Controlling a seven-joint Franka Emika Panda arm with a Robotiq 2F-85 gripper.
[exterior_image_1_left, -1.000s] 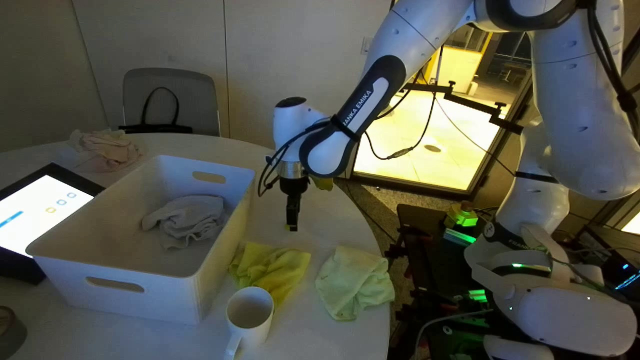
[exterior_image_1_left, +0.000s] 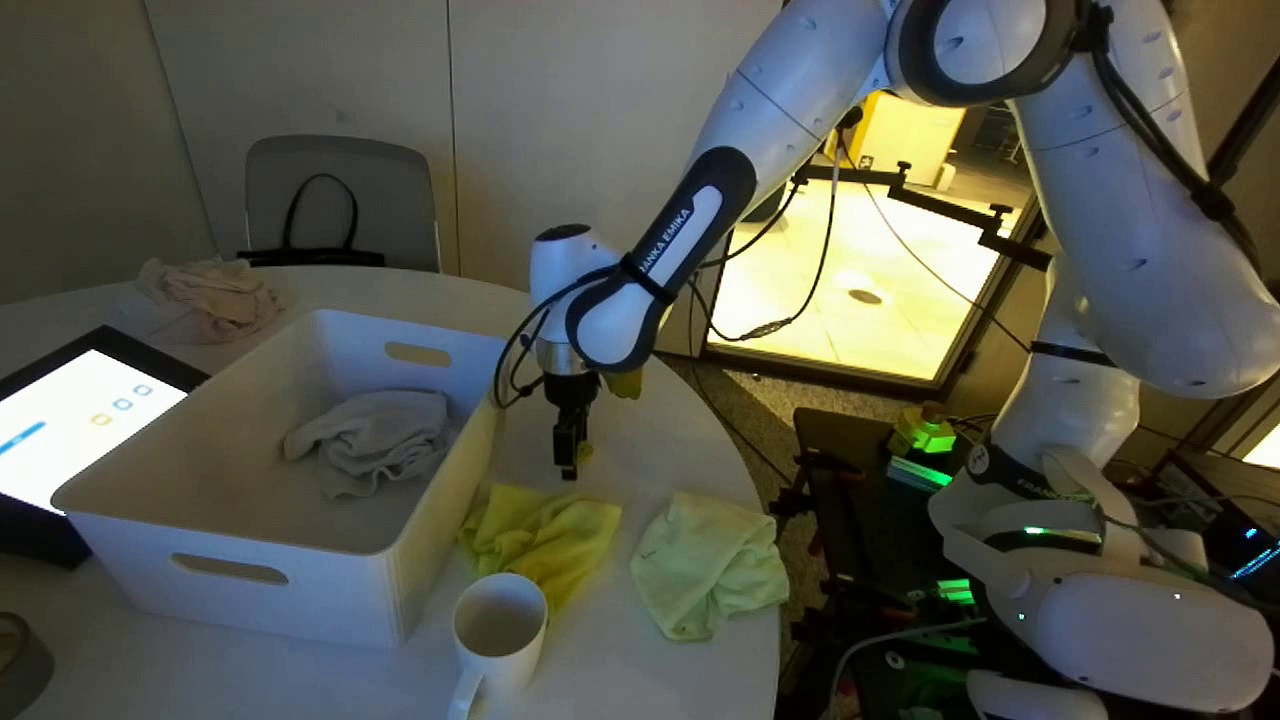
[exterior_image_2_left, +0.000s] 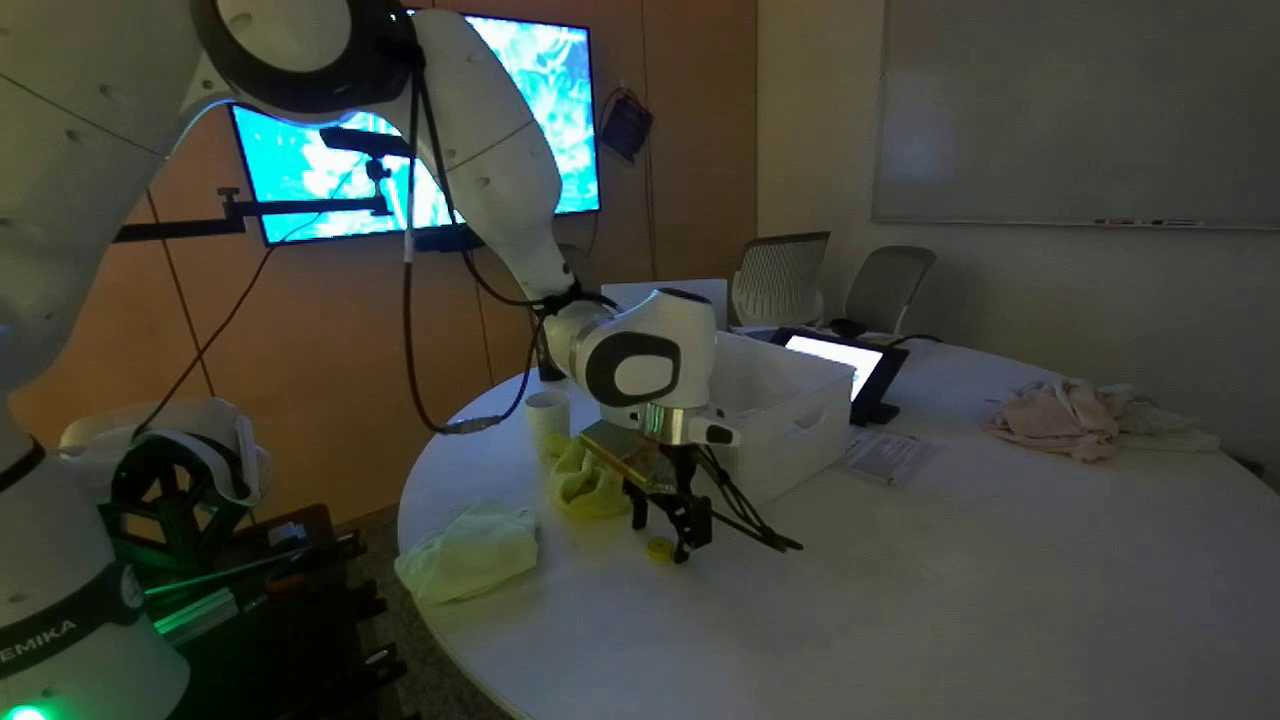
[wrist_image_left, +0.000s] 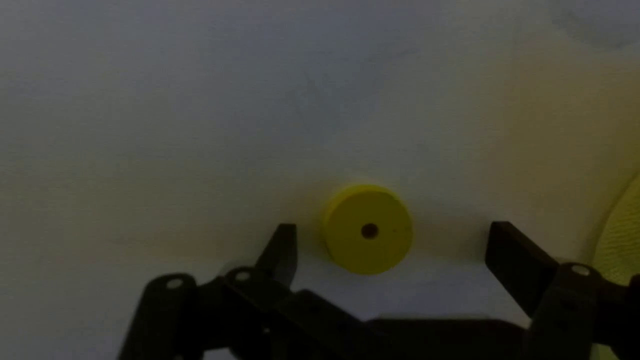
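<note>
A small round yellow disc (wrist_image_left: 368, 229) with a dark hole in its middle lies flat on the white table. In the wrist view it sits between the two spread fingers of my gripper, touching neither and closer to the left one. My gripper (exterior_image_2_left: 659, 542) stands open low over the table in exterior view 2, with the yellow disc (exterior_image_2_left: 661, 548) by its fingertips. From exterior view 1 the gripper (exterior_image_1_left: 566, 472) hides most of the disc (exterior_image_1_left: 584, 452).
A white bin (exterior_image_1_left: 228, 534) holding a grey cloth (exterior_image_1_left: 372, 434) stands beside the gripper. Nearby lie a yellow cloth (exterior_image_1_left: 546, 534), a pale green cloth (exterior_image_1_left: 708, 564) and a white mug (exterior_image_1_left: 498, 630). Open table (exterior_image_2_left: 960, 576) spreads to the right in exterior view 2.
In exterior view 1 my arm has come down and shifted left toward the bin. The disc, cloths, mug and bin appear unmoved.
</note>
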